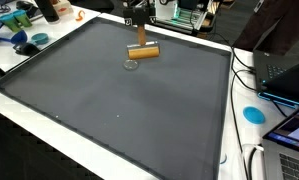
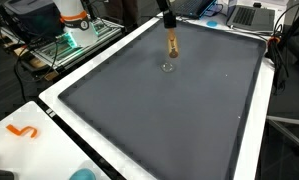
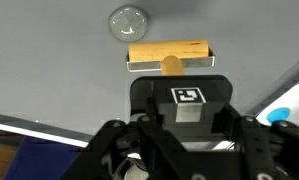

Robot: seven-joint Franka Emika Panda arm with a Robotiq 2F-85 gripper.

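A tool with a wooden handle and a wooden crosswise head (image 1: 143, 52), edged by a pale strip, hangs below my gripper (image 1: 141, 24) near the table's far edge. The fingers are shut on its handle (image 3: 172, 65); in the wrist view the dark gripper body hides most of that grip. From the second exterior side, the tool's head (image 2: 173, 43) appears narrow and upright under the gripper (image 2: 169, 21). A round, clear-looking disc (image 3: 128, 22) lies on the grey tabletop beside the head. Whether the head touches the table I cannot tell.
The grey table (image 1: 119, 110) is mostly bare, with wide room in front of the tool. A laptop (image 1: 283, 80) and a blue disc (image 1: 254, 115) sit off its right side. Bowls and utensils (image 1: 26, 48) crowd the far left.
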